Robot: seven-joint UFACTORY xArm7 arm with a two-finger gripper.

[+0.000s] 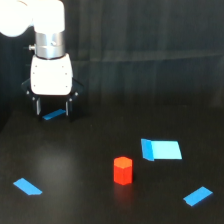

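My gripper [54, 106] hangs over the back left of the dark table, its white body upright. It is open: two dark fingers stand well apart, and nothing shows held between them. Far from it, at the front and right of centre, a small red block [123, 170] rests on the table. A pale blue square [167, 150] lies flat further back and to the right of the block, with a darker blue strip [147, 149] along its left side.
Blue tape strips lie on the table: one at front left [27, 187], one at front right [198, 196], and a strip [54, 115] near the gripper's fingers. A dark curtain [140, 50] hangs behind. Open table surrounds the red block.
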